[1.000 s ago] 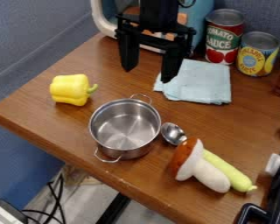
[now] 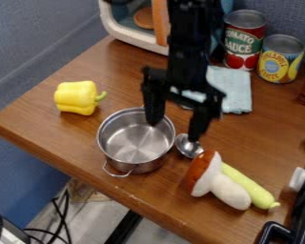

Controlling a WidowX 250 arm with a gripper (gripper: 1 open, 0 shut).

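The black gripper (image 2: pixel 177 119) is lowered over the right rim of a steel pot (image 2: pixel 130 143), its two fingers spread apart, one over the pot and the other above a metal spoon (image 2: pixel 189 147) lying right of the pot. A toy mushroom (image 2: pixel 225 186) and a pale yellow-green long vegetable (image 2: pixel 252 186) lie at the front right. A yellow bell pepper (image 2: pixel 76 96) sits on the left. A pale blue cloth (image 2: pixel 233 87) is partly hidden behind the arm.
Two cans, red (image 2: pixel 243 43) and yellow (image 2: pixel 280 59), stand at the back right. A white appliance (image 2: pixel 127 21) is at the back. Black objects line the right edge. The table's left edge drops to the floor.
The gripper has moved down and toward the front, from over the back of the table and cloth to the pot and spoon. The objects look unmoved.
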